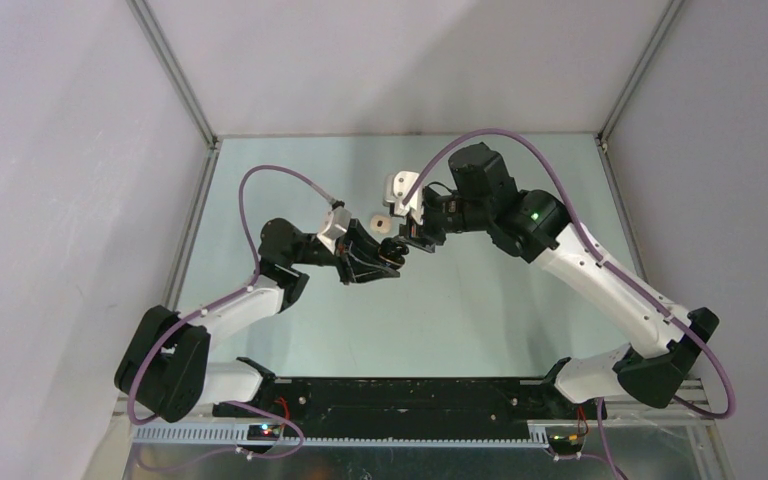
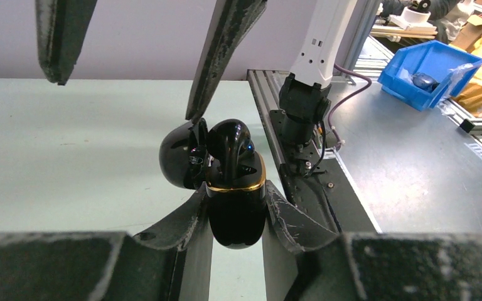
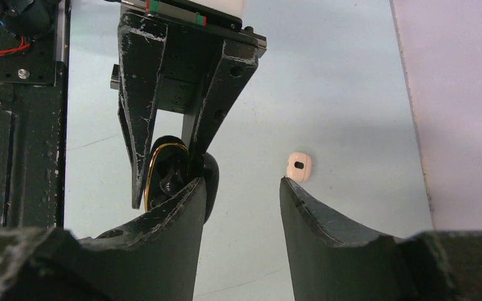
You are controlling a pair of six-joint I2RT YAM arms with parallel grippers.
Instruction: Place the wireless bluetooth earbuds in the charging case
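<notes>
In the left wrist view my left gripper is shut on the glossy black charging case (image 2: 235,222), which has a gold rim and an open lid (image 2: 179,153). A black earbud (image 2: 229,141) shows at the case's top, partly in it; how deeply it sits I cannot tell. My right gripper is open above the case, one fingertip at or very near its top. In the right wrist view the case (image 3: 207,169) is partly hidden behind that gripper's left finger.
A small pale pink piece (image 3: 300,173) with a dark slot lies on the light board (image 1: 430,320) behind the grippers. The board is otherwise clear in front. Pale walls enclose the back and sides.
</notes>
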